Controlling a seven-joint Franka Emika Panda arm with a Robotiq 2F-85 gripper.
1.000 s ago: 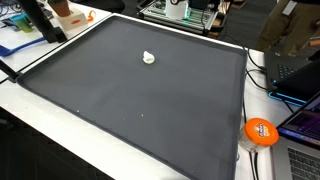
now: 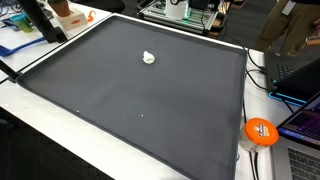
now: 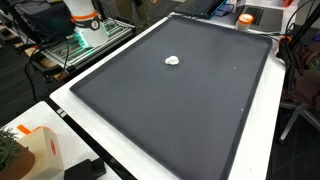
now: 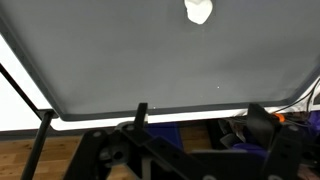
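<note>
A small white object (image 2: 149, 58) lies alone on the dark grey board (image 2: 140, 100), towards its far side in exterior view 1. In exterior view 2 the same white object (image 3: 172, 60) rests on the upper part of the board. At the top edge of the wrist view the white object (image 4: 199, 10) shows too, well apart from the fingers. My gripper is open at the bottom of that view, fingers wide apart and nothing visible between them. Neither exterior view shows the gripper; only the lower part of the white arm (image 3: 88, 25) is visible there.
An orange-lidded jar (image 2: 259, 133) stands beside the board on the white table, near a laptop (image 2: 300, 155). A plant pot (image 3: 14, 157) and a black block (image 3: 85, 170) sit at the near-left corner in exterior view 2. The rest of the board is bare.
</note>
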